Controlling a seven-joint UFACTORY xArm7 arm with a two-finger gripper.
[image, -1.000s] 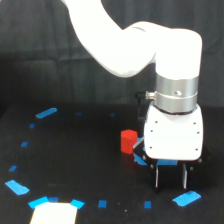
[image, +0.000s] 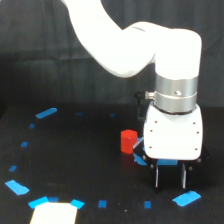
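Note:
The white gripper (image: 170, 176) hangs low over the dark tabletop at the right of the camera view, its two slim fingers apart and pointing down, with nothing visible between them. A red hexagonal block (image: 129, 141) rests on the table just to its left and behind, beside blue tape. A pale tan block (image: 53, 214) is cut off at the bottom edge, lower left.
Strips and small squares of blue tape (image: 18, 188) mark the black table. Its middle and left are largely clear. A dark backdrop stands behind, and part of the area behind the gripper is hidden by the arm.

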